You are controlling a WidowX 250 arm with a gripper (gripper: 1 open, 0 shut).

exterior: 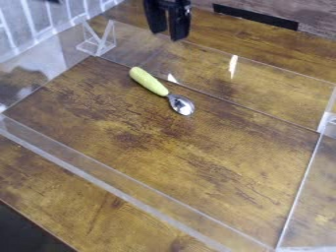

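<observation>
A spoon with a pale yellow-green handle (148, 81) and a shiny metal head (182, 104) lies on the wooden table inside a clear acrylic enclosure. The black gripper (167, 22) is at the top of the view, above and behind the spoon and apart from it. It is open, with its upper part cut off by the frame's edge.
Clear acrylic walls (132, 199) surround the wooden work area, with a clear bracket (97, 41) at the back left corner. Most of the floor inside is bare. A white railing stands at the top left, and a dark strip lies at the top right.
</observation>
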